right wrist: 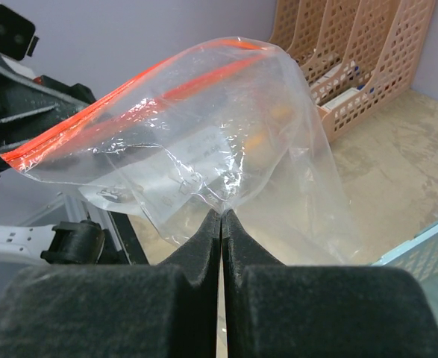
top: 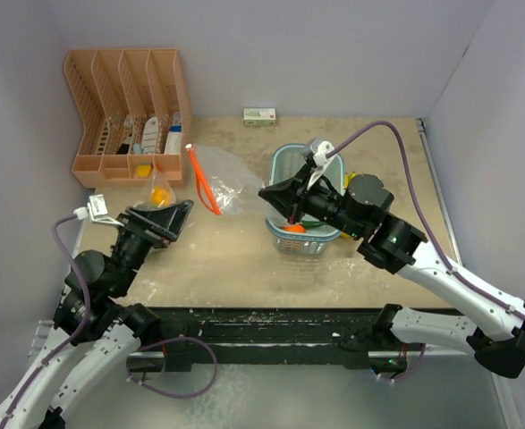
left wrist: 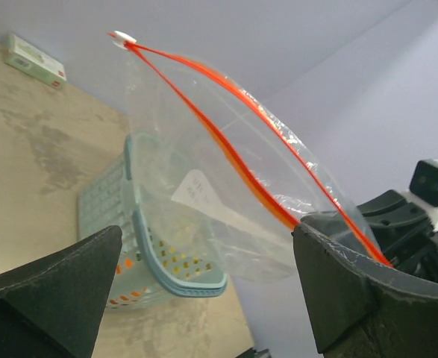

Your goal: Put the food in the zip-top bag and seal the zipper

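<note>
A clear zip top bag (top: 231, 183) with an orange zipper (top: 203, 186) hangs in the air above the table's middle, its zipper end towards the left. My right gripper is shut on the bag's film at the end away from the zipper. My left gripper (top: 180, 222) is open just left of the bag; in the left wrist view the orange zipper edge passes close to its right finger (left wrist: 360, 291), with nothing held. An orange food piece (top: 294, 229) and something green (top: 313, 222) lie in the blue-grey basket (top: 302, 243) beneath the right arm.
A peach-coloured divided rack (top: 85, 134) stands at the back left. In front of it, a filled clear bag (top: 161, 194) is partly hidden by my left arm. Yellow food (top: 349, 179) shows behind the right arm. A small box (top: 259, 116) sits at the back wall. The front middle is clear.
</note>
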